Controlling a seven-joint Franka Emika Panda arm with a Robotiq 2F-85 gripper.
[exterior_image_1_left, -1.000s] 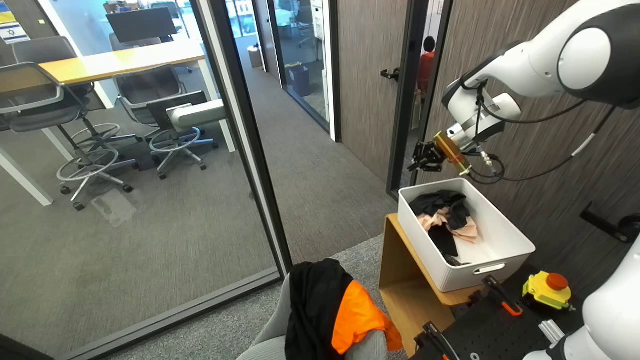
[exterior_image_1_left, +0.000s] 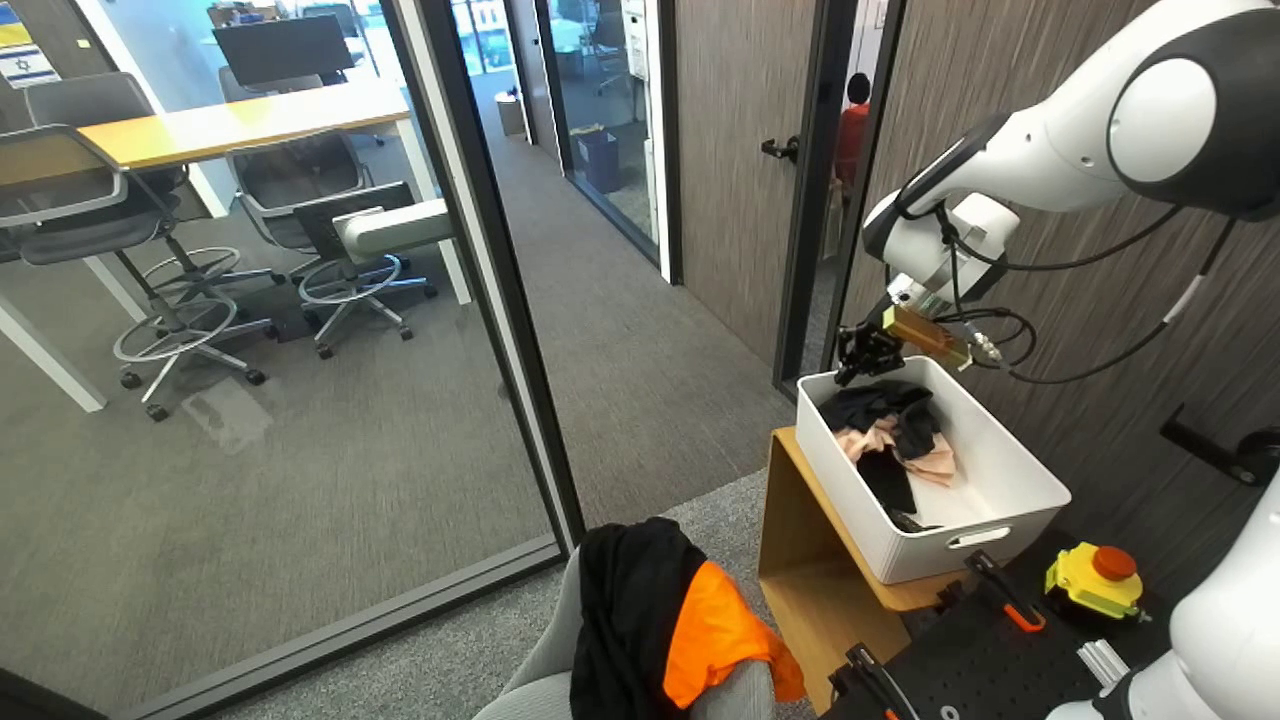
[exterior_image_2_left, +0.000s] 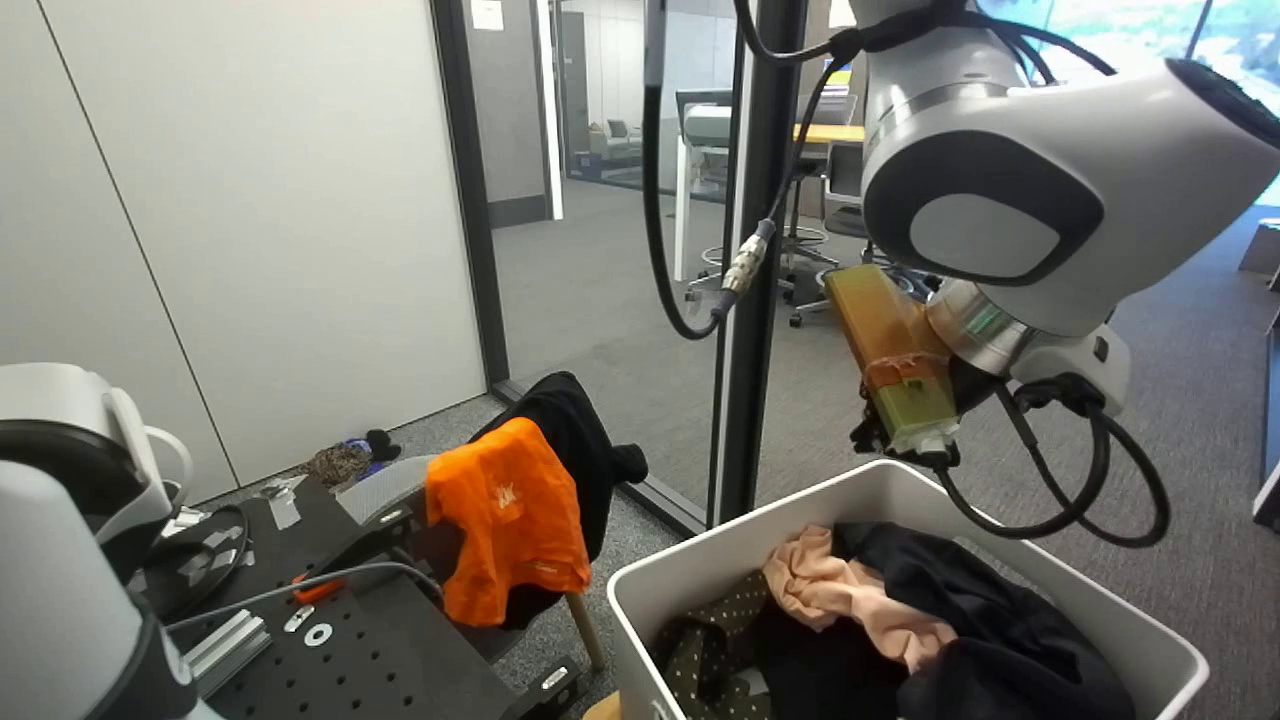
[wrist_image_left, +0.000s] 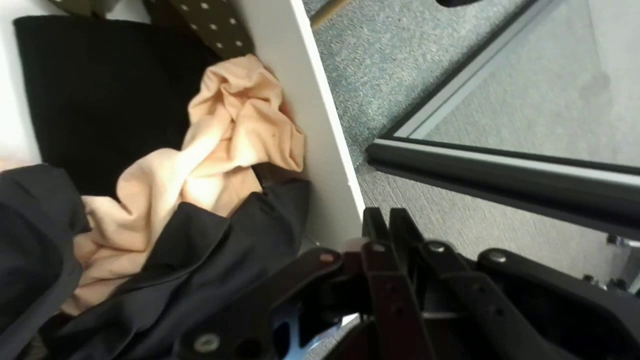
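A white bin (exterior_image_1_left: 836, 504) holds crumpled clothes: a peach garment (wrist_image_left: 157, 183), dark grey cloth (wrist_image_left: 198, 264), black cloth (wrist_image_left: 108, 90) and a dark polka-dot piece (wrist_image_left: 210, 18). My gripper points down over the bin's far rim. Its fingertips are close together with only a narrow gap, and nothing shows between them. In exterior view 1 the gripper (exterior_image_1_left: 846, 377) is at the far left corner, above the clothes. Whether it touches the rim cannot be told. An amber and yellow block on the wrist mostly hides it in exterior view 2.
Over a grey chair (exterior_image_1_left: 546, 672) hang black cloth (exterior_image_1_left: 624, 612) and an orange garment (exterior_image_2_left: 510, 516). The bin stands on a wooden stand (exterior_image_1_left: 786, 528). A glass wall frame (wrist_image_left: 480, 180) is beyond it. An emergency stop (exterior_image_1_left: 1098, 580) sits on the black table.
My gripper has come down toward the bin's far left corner and tilted to point more downward. The clothes and bin look the same.
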